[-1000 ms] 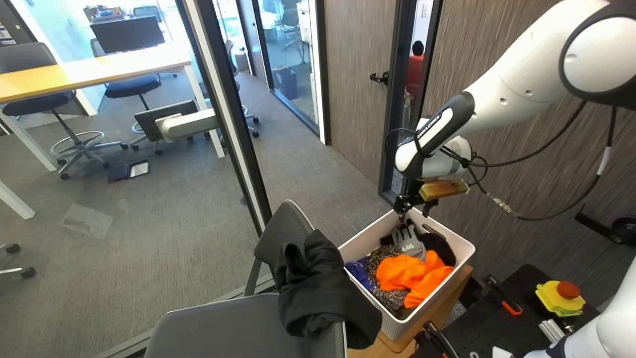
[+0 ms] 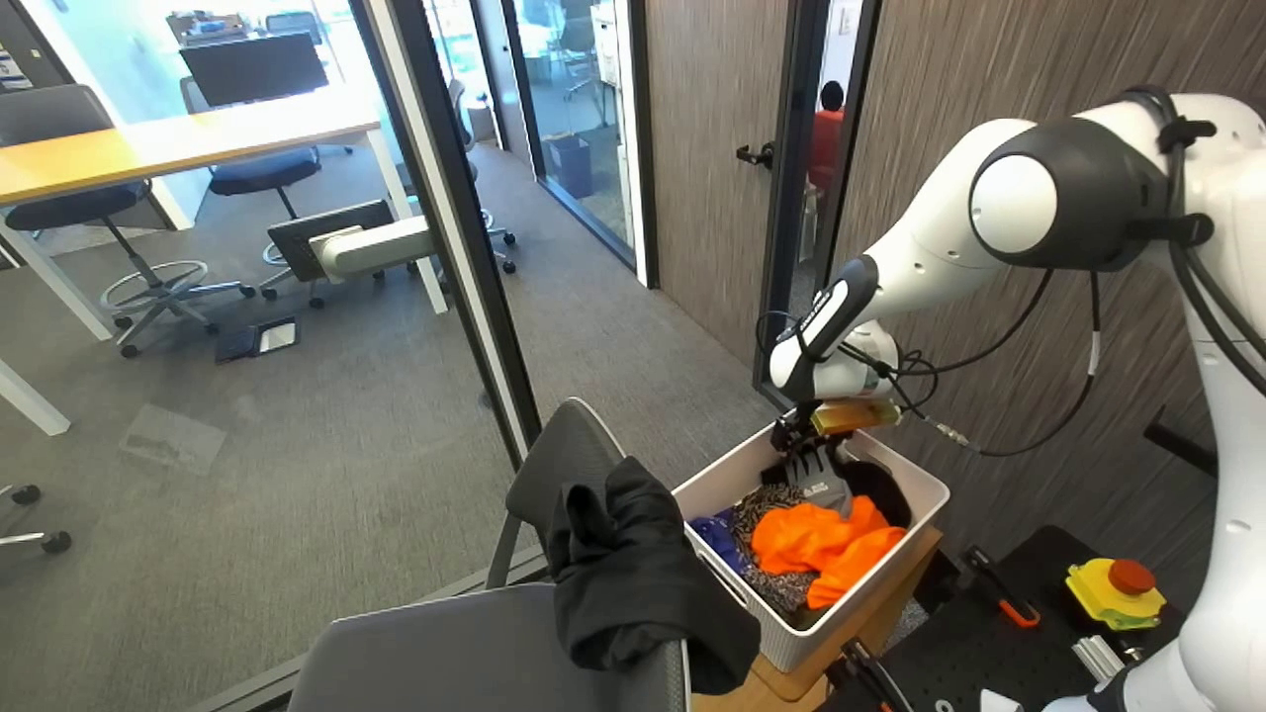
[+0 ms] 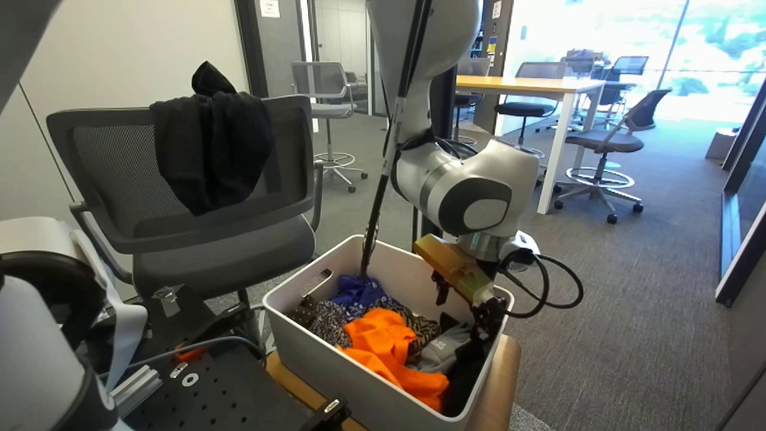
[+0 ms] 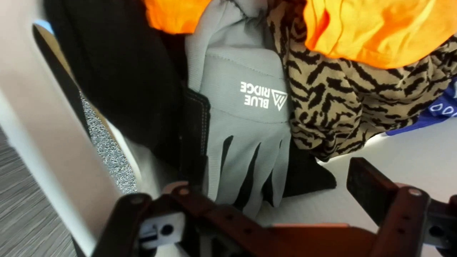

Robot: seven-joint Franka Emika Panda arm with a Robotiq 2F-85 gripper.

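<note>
A grey work glove with black trim and white "BLUE RIDGE" lettering lies among cloths in a white bin. My gripper is open, its fingers spread around the glove's finger end in the wrist view, nothing clamped between them. In exterior view 1 the gripper reaches down inside the bin's far end, just over the glove. Whether a finger touches the glove, I cannot tell. Beside the glove are an orange cloth, a tiger-striped cloth, a blue cloth and a black item.
The bin's walls rise close around the gripper. A grey chair with a black garment over its back stands beside the bin. A black perforated board with tools and a yellow box with a red button are near the base.
The arm has lowered and shifted slightly left in exterior view 1, bringing the open gripper from the bin's rim down toward the glove. The bin's contents look much the same.
</note>
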